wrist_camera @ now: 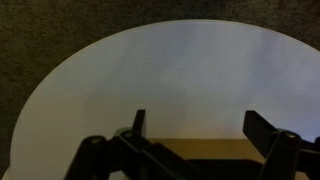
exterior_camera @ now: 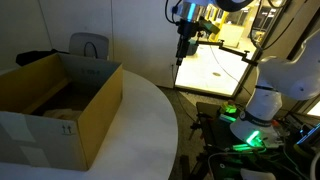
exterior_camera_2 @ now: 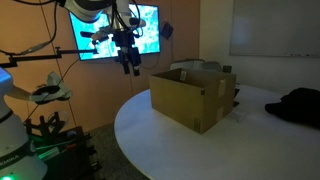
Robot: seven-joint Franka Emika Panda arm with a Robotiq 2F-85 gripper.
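My gripper is open in the wrist view, its two dark fingers wide apart with nothing between them. In exterior view 1 the gripper (exterior_camera: 179,62) points down, high up past the table's rounded end. A large open cardboard box (exterior_camera: 93,118) stands on the white table (exterior_camera: 140,125), to the left of the gripper and apart from it. Something brown shows inside the box, but I cannot tell what it is. Exterior view 2 has the same box (exterior_camera_2: 207,108) toward the back of the table. Only a tan strip of the box (wrist_camera: 210,149) shows at the bottom of the wrist view.
A grey chair (exterior_camera: 89,44) stands behind the table. A dark cloth or bag (exterior_camera_2: 297,105) lies at the table's right in exterior view 2. The table's rounded end is bare. Cables hang around the arm's base (exterior_camera: 258,122).
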